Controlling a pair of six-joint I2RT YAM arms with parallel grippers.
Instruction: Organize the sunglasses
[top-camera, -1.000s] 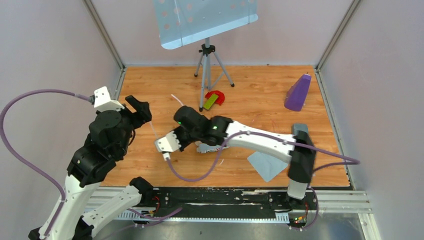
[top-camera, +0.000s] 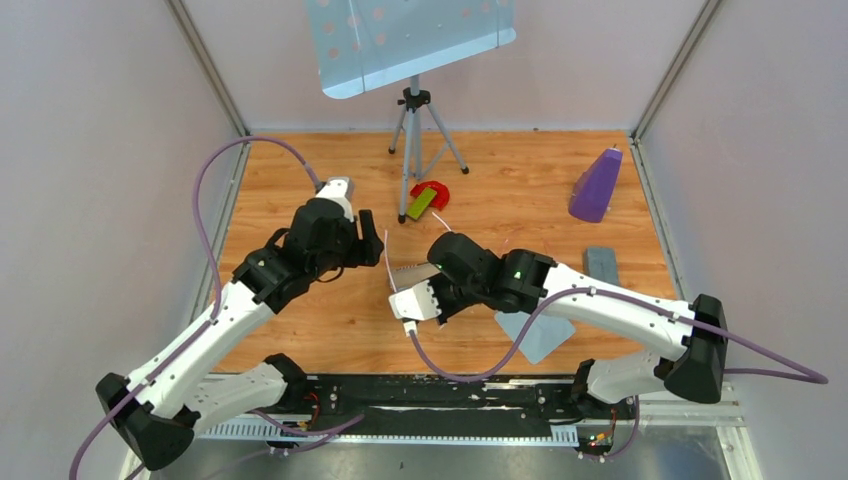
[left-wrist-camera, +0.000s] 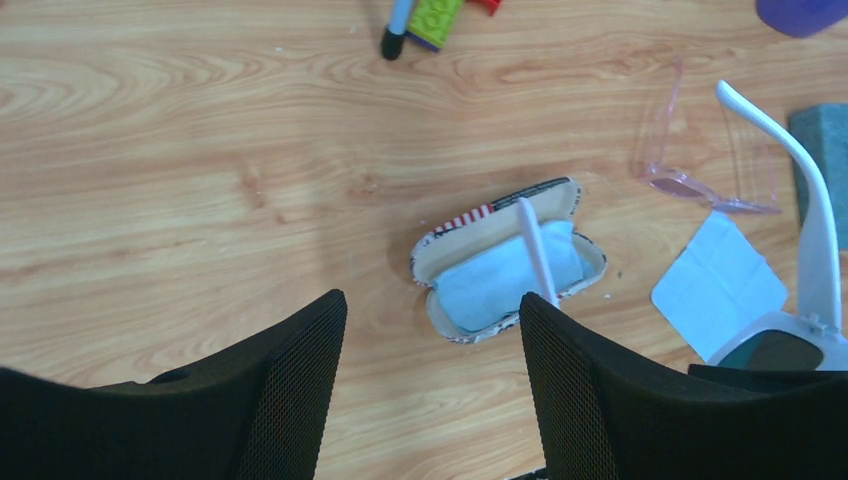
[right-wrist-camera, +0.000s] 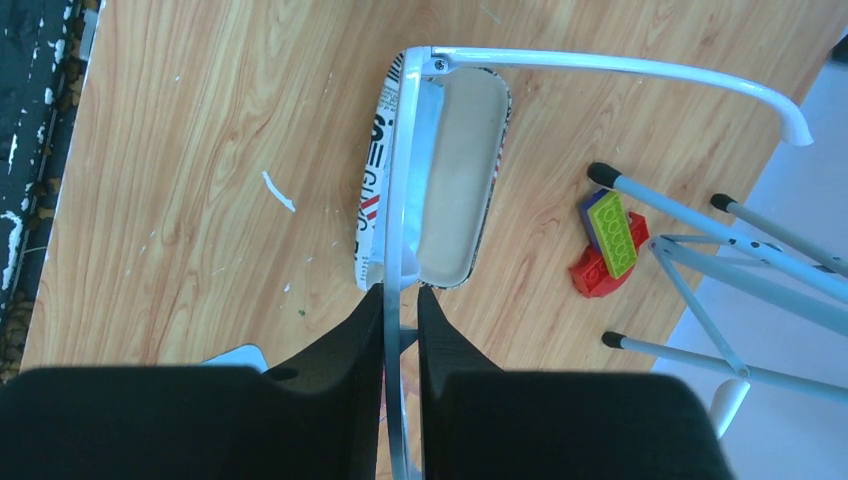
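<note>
White sunglasses (right-wrist-camera: 398, 180) are pinched by my right gripper, one temple sticking out across the right wrist view. They hang above an open glasses case (left-wrist-camera: 425, 265) with a light blue cloth (left-wrist-camera: 485, 290) inside; the right arm hides part of this case in the top view. My left gripper stands open to the left of the case, nothing between its fingers. In the left wrist view, a white temple (left-wrist-camera: 821, 235) rises at the right side. Clear pink glasses (left-wrist-camera: 690, 186) lie on the table beside another blue cloth (left-wrist-camera: 718, 288).
A tripod (top-camera: 411, 150) stands at the back, with red and green toy bricks (top-camera: 425, 201) by its foot. At the right are a purple object (top-camera: 596, 186) and a grey-blue block (top-camera: 601, 265). The left part of the table is clear.
My right gripper has moved right with the white sunglasses, over the case. The left arm, first at the far left, has come right towards the case.
</note>
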